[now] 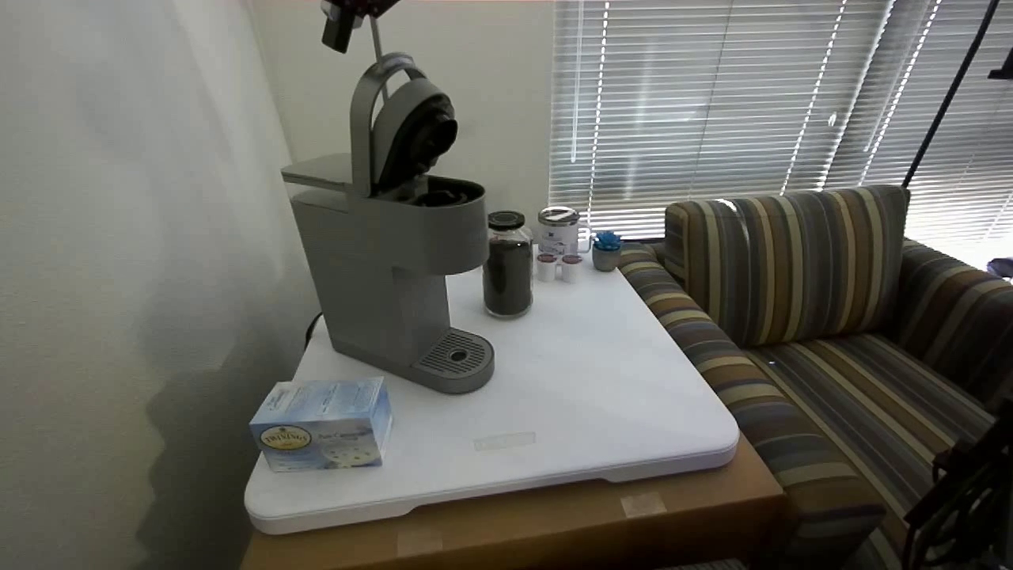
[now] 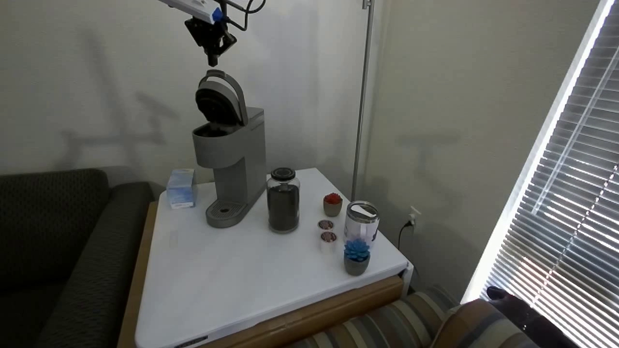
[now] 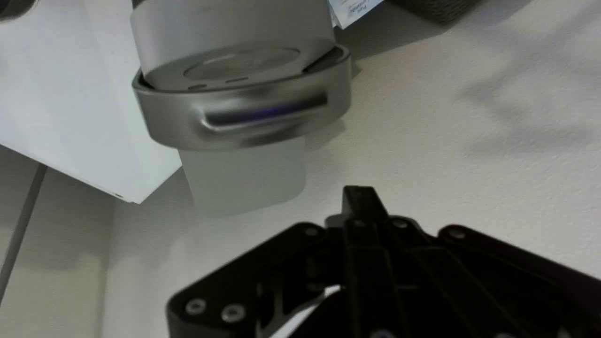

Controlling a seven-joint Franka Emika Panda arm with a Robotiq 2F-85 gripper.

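A grey coffee maker (image 1: 385,256) stands upright on the white table with its lid (image 1: 406,128) raised. My gripper (image 2: 213,60) hangs in the air just above the lid's handle (image 2: 230,82), apart from it. In the wrist view the gripper is shut, its fingers together and nothing showing between them. The curved metal handle (image 3: 248,112) lies up and to the left of the fingertips there. Only the lower end of the gripper (image 1: 337,30) shows at the top of exterior view 1.
On the white table (image 1: 589,380) stand a blue tea box (image 1: 323,424), a dark-filled jar (image 2: 283,203), small pods (image 2: 328,238), a mug (image 2: 361,220), a blue succulent (image 2: 357,258) and a red one (image 2: 332,205). The wall is close behind the coffee maker. The table's front middle is clear.
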